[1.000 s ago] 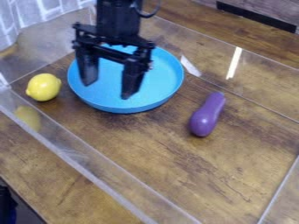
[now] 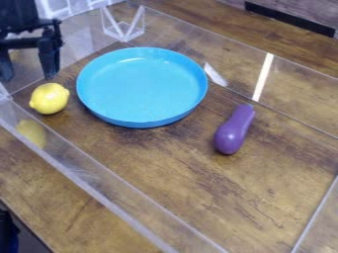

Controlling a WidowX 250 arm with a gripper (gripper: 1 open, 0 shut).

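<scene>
My gripper [image 2: 27,61] is at the upper left edge, black and open, partly out of frame, above and left of a yellow lemon-like object [image 2: 50,98]. The lemon rests on the wooden surface beside a blue round tray [image 2: 141,86], which is empty. A purple eggplant-like object [image 2: 234,129] lies to the right of the tray.
Clear plastic walls [image 2: 119,208] border the workspace. A small white wire or plastic item [image 2: 122,28] stands behind the tray. The wooden surface [image 2: 199,198] is bare in the front and at the right.
My gripper has moved left, from over the blue tray to the far left edge near the lemon. The objects look unmoved.
</scene>
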